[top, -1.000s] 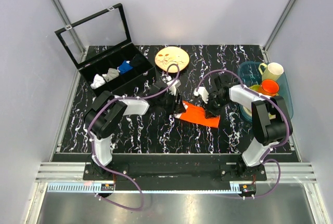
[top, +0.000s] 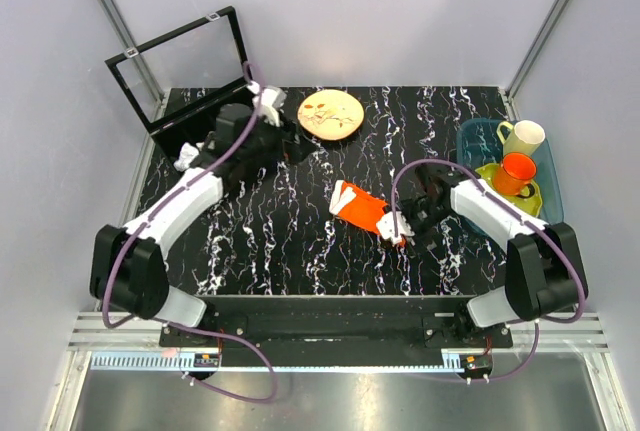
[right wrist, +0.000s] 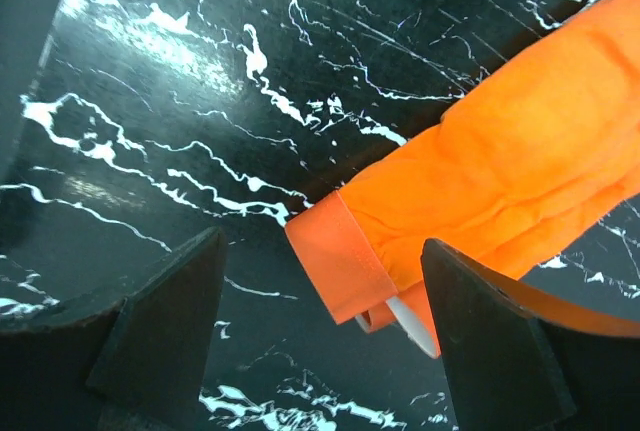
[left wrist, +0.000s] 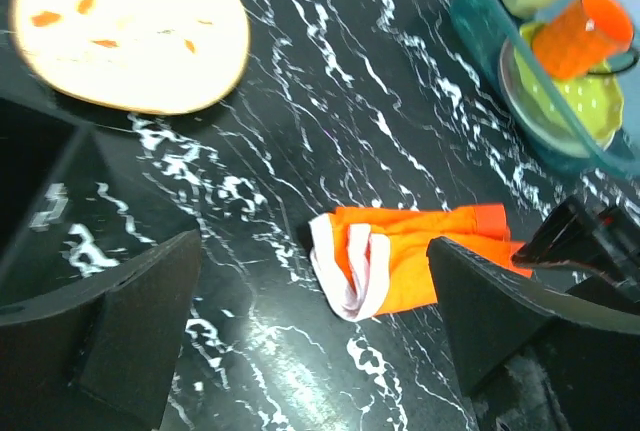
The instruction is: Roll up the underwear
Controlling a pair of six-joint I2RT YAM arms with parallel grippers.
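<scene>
The orange underwear (top: 360, 209) lies folded in a long strip on the black marble table (top: 240, 251), its white band at the left end in the top view. In the right wrist view its orange end (right wrist: 340, 256) shows a small white edge beneath. My right gripper is open just over that end. My left gripper stands open, raised to the upper left, nothing between its fingers, with the underwear below and beyond it in the left wrist view.
A yellow plate (top: 330, 111) lies at the back. A blue bin (top: 550, 191) with mugs and dishes stands at the right. A black open box (top: 180, 71) is at the back left, mostly behind my left arm.
My left gripper has moved up and left, away from the underwear. My right gripper has moved toward the front end of the strip, which now lies at a slightly different angle.
</scene>
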